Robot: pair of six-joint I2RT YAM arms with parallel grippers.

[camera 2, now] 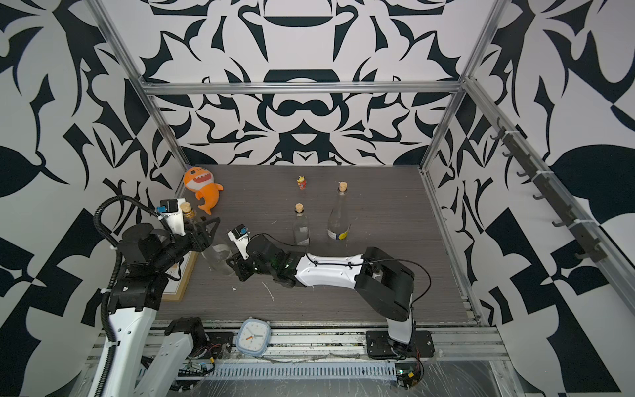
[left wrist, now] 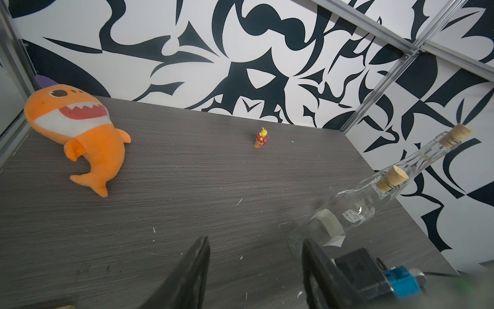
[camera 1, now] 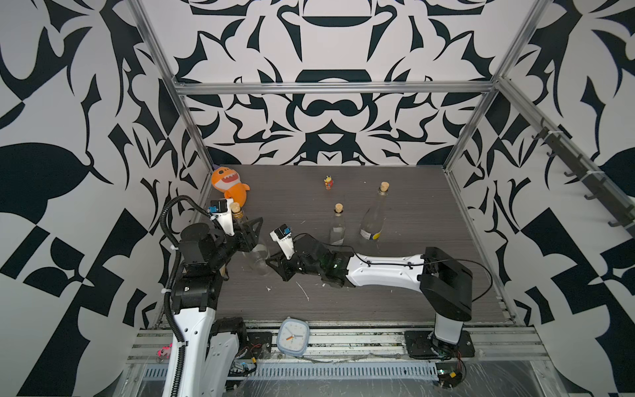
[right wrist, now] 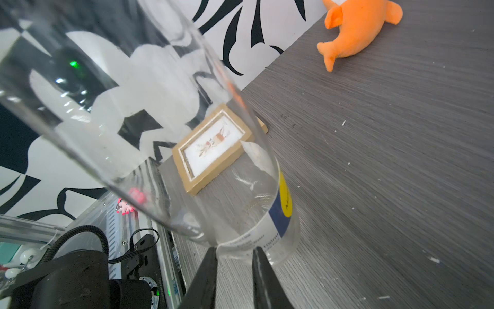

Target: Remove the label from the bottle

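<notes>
A clear bottle (right wrist: 226, 154) with a cork (camera 1: 236, 207) stands at the table's left side, partly covered by my left arm in the top views. Its white, blue and yellow label (right wrist: 279, 219) wraps the lower part of the glass. By the bottle's middle, my left gripper stands open, fingers wide apart; the left wrist view shows only table between them, and whether they touch the glass I cannot tell. My right gripper is partly open, close to the bottle's lower end, its fingertips by the label's lower edge.
Toward the right stand a small corked bottle (camera 1: 337, 228) and a taller labelled one (camera 1: 373, 218). An orange shark toy (left wrist: 85, 128) lies at the back left, a tiny figure (camera 1: 328, 182) at the back. A framed picture (right wrist: 211, 146) is near the left edge.
</notes>
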